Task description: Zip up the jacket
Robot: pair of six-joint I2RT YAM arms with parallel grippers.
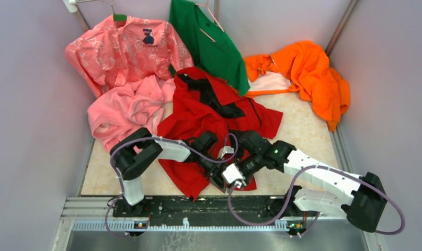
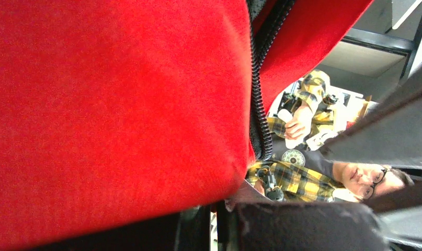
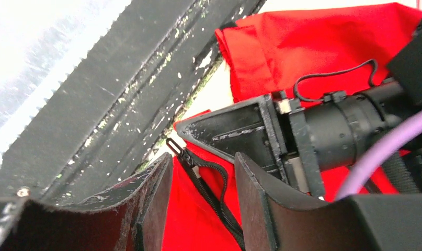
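The red jacket (image 1: pixel 193 117) lies spread over the table, its lower front at the near edge. My left gripper (image 1: pixel 219 185) is down at that hem, shut; red cloth fills much of its wrist view, and whether cloth is between its fingertips is unclear. Beside it the black zipper (image 2: pixel 258 104) runs along the cloth. In the right wrist view the zipper pull (image 3: pixel 174 147) stands at the zipper's end near the left gripper's tip. My right gripper hangs over it, fingers apart with nothing between them.
Pink garments (image 1: pixel 122 110) lie at left, a green shirt (image 1: pixel 208 52) hangs at the back, and an orange garment (image 1: pixel 313 78) lies at right. Bare table (image 1: pixel 303 141) shows on the right. The metal front edge runs just below both grippers.
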